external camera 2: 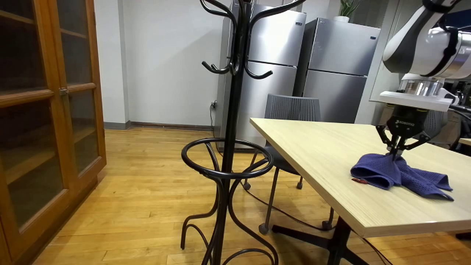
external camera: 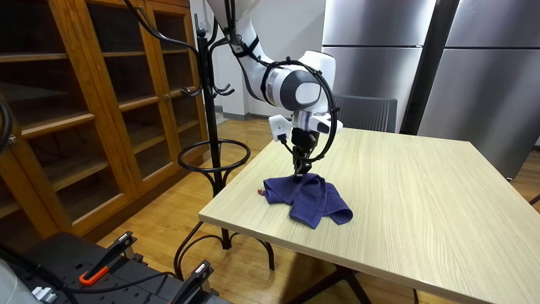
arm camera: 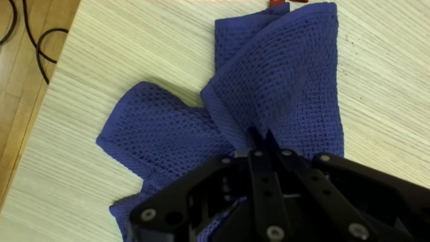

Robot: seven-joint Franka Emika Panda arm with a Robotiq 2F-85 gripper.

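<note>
A crumpled blue cloth [external camera: 314, 200] with a waffle weave lies on the table, close to its near left corner. My gripper [external camera: 299, 175] points straight down into its upper part. In exterior view 2 the fingers are together and the cloth [external camera 2: 375, 170] bunches up around the tips. The wrist view shows the gripper shut, with a fold of the cloth [arm camera: 278, 76] running in between the fingertips. Their very ends are sunk in the fabric. A small red tag [arm camera: 277, 2] pokes out at the cloth's edge.
The light wooden table [external camera: 430, 202] is bare to the right and behind. Off its left edge stands a black coat rack [external camera: 215, 116]. A chair [external camera: 367, 114] is tucked at the far side, before steel refrigerators [external camera: 374, 71].
</note>
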